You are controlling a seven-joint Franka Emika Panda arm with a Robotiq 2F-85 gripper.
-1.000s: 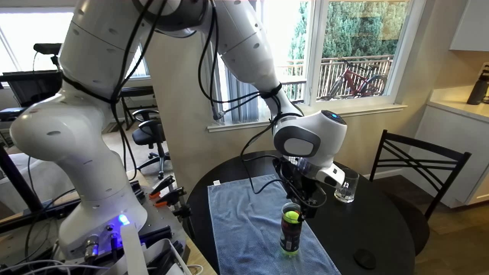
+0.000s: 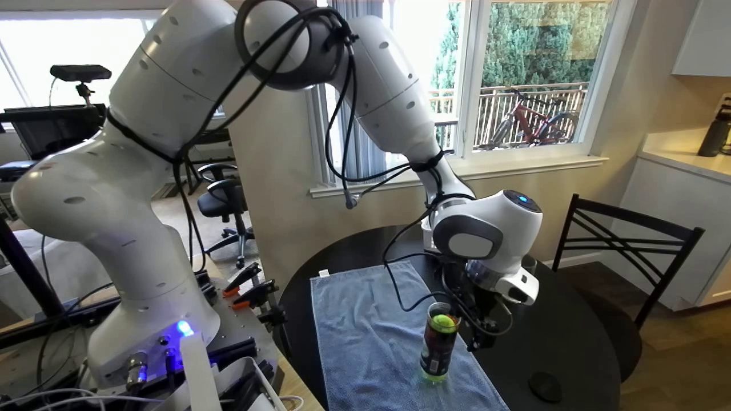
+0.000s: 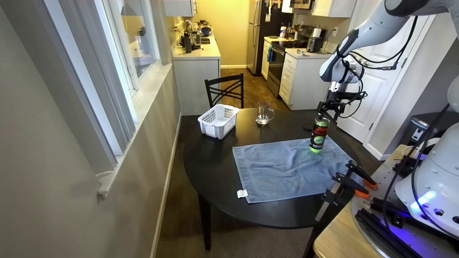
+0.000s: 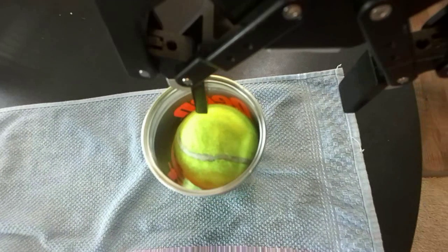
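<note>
A clear tennis ball can (image 2: pixel 438 350) with a dark label stands on the blue towel (image 2: pixel 363 322), leaning slightly toward the right in exterior view 1. Its mouth is uncovered, and a yellow-green tennis ball (image 4: pixel 216 145) shows inside in the wrist view. My gripper is open, its fingers wide apart. One finger (image 4: pixel 200 98) reaches over the can's rim and overlaps the mouth, close to the ball; whether it touches the ball I cannot tell. The other finger (image 4: pixel 363 84) is outside the can, above the towel's edge. Nothing is clasped between them.
A white basket (image 3: pixel 219 121) and a glass mug (image 3: pixel 263 115) stand farther back on the black table (image 3: pixel 219 172). A dark round disc (image 2: pixel 545 387) lies beside the towel. Black clamps (image 3: pixel 344 182) stick up at the table's edge near the arm's base.
The arm has shifted right and lower in exterior view 1, now covering most of the glass mug. The can's top has moved right with it, so the can now leans.
</note>
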